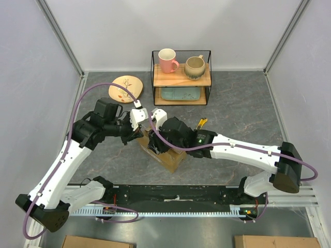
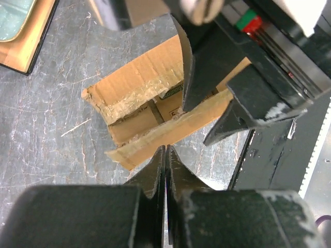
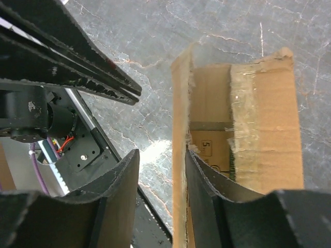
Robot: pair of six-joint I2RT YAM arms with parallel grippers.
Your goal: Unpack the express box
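An open cardboard box sits mid-table below both arms, flaps raised, with smaller printed cardboard inside. My left gripper is shut with nothing between its fingers, hovering beside the box; in the left wrist view its fingertips lie over the near flap's edge. My right gripper is over the box's left part; in the right wrist view it stands part open, a raised flap between its fingers, apparently touching the right one.
A rack with a pink mug, a beige mug and a teal tray stands at the back, a plate to its left. A yellow object lies behind the right arm. The table's front corners are fairly clear.
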